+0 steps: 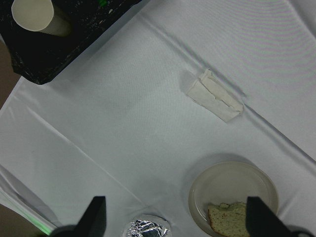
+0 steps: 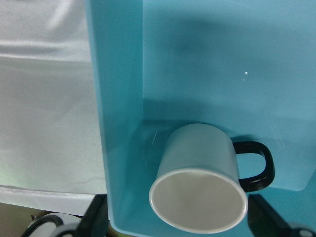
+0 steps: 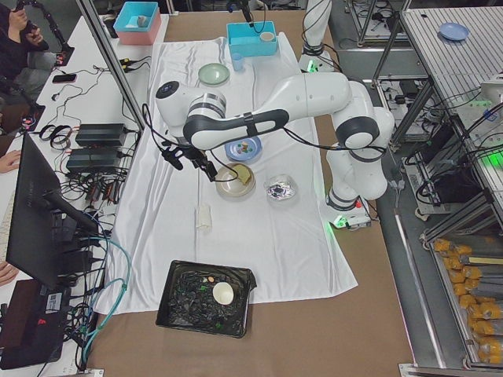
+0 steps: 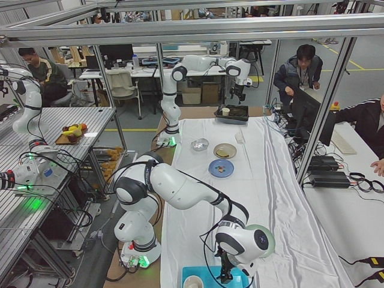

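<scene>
A white mug with a black handle (image 2: pixel 192 163) stands upright in the blue bin (image 2: pixel 121 98), its rim toward my right gripper, which stands open just above it. My left gripper is open and empty, high over the cloth near a beige plate (image 1: pixel 212 180) holding a slice of bread (image 1: pixel 227 222). A foil-covered item (image 1: pixel 148 228) sits beside the plate, and a folded paper napkin (image 1: pixel 215 96) lies farther off.
A black lined tray (image 3: pixel 189 314) holds a white cup (image 3: pixel 222 293). A blue plate (image 4: pixel 221 168) and a green plate (image 3: pixel 213 74) also rest on the white cloth, with clear space between them.
</scene>
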